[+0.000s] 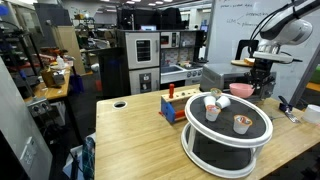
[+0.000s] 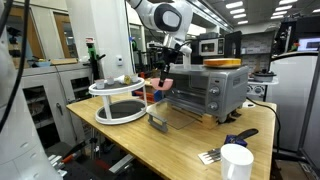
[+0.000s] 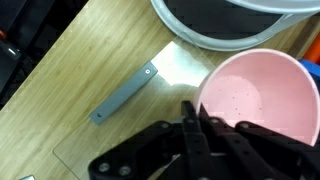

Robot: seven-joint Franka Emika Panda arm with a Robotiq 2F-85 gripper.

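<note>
A pink bowl (image 3: pixel 262 95) is pinched at its rim by my gripper, whose dark fingers are shut on it. In the wrist view its open inside faces the camera and fills much of the right side. From the first exterior view, the pink bowl (image 1: pixel 242 90) hangs by the far edge of a round two-level stand (image 1: pixel 223 133), below the gripper (image 1: pixel 260 82). The second exterior view has the bowl (image 2: pixel 163 85) held in the air, tilted, to the right of the stand (image 2: pixel 120 88). The gripper's fingertips are small and dark there.
Several cups, including one patterned cup (image 1: pixel 242 124), sit on the stand's top. The grey bar (image 3: pixel 124 92) below is the handle of the toaster oven's open glass door. A toaster oven (image 2: pixel 208 92), a white mug (image 2: pixel 236 162) and a spatula (image 2: pixel 210 156) stand or lie nearby. The front table is largely clear.
</note>
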